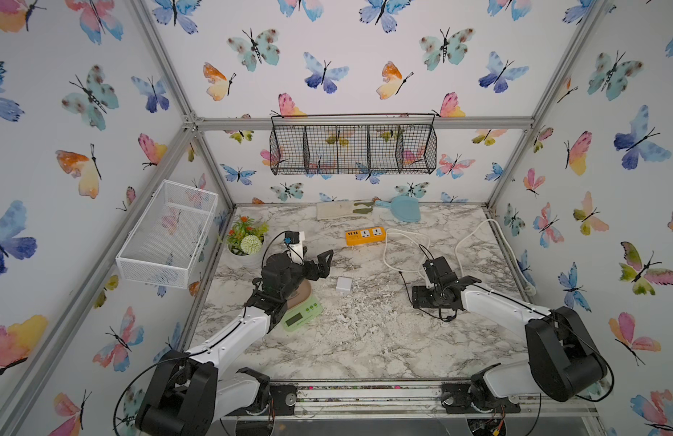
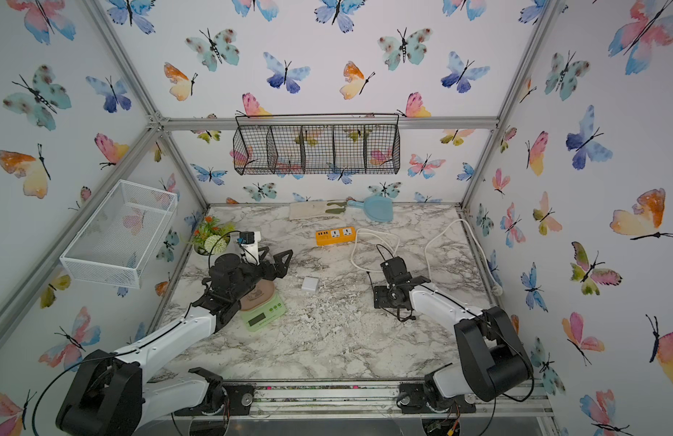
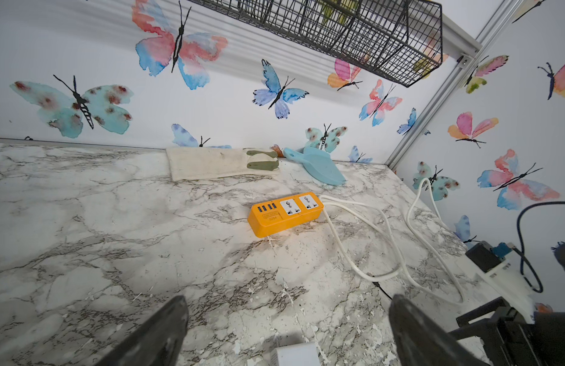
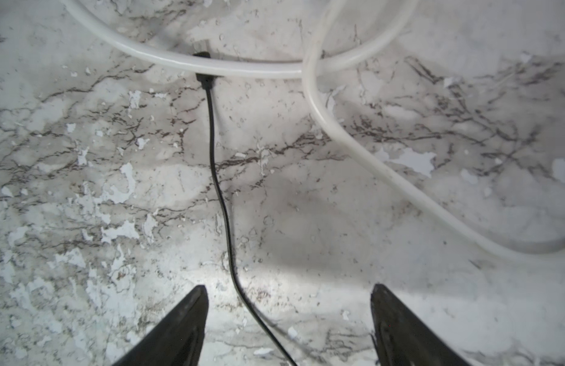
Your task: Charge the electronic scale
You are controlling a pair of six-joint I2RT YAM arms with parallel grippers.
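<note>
The green electronic scale point(image 1: 303, 315) lies at the left of the marble table, partly under my left arm. A white charger block point(image 1: 344, 284) sits near the middle, and the orange power strip point(image 3: 285, 213) lies farther back. My left gripper point(image 1: 320, 263) is open above the table, empty. My right gripper hangs low over a black cable point(image 4: 212, 122), its fingers apart on either side of the cable's lower stretch. The cable's plug point(image 4: 204, 78) lies under a white cord point(image 4: 386, 170).
A plant pot point(image 1: 246, 238) stands at the back left. A dustpan point(image 1: 405, 208) and a pale cloth point(image 1: 335, 210) lie along the back wall. Wire baskets hang on the back and left walls. The front middle of the table is clear.
</note>
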